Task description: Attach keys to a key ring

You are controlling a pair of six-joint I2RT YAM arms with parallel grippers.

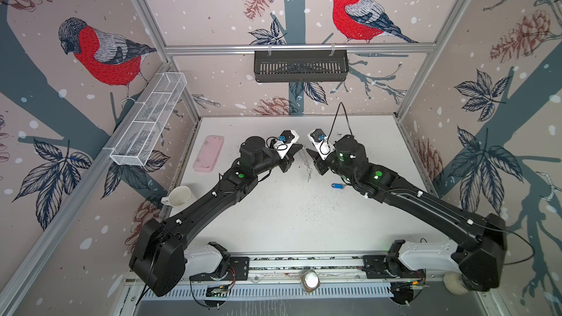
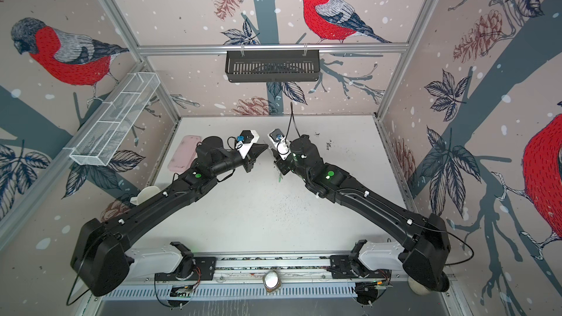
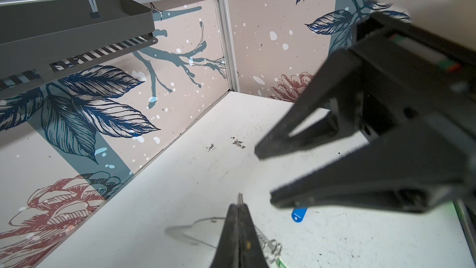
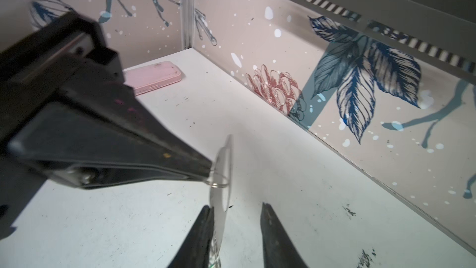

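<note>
My left gripper is shut on a thin wire key ring, which stands up from its fingertips in the right wrist view. Below them the wire hangs down to a small coil and a green tag at the lower edge of the left wrist view. Facing it from the right, my right gripper has its fingers apart. In the right wrist view the hanging wire passes close to its left finger, and nothing is gripped between the two. Whether a key hangs there is too small to tell.
A blue tag lies on the white table below the right gripper. The pink case and a white mug are at the left. Over the back edge hangs a dark basket. The front of the table is clear.
</note>
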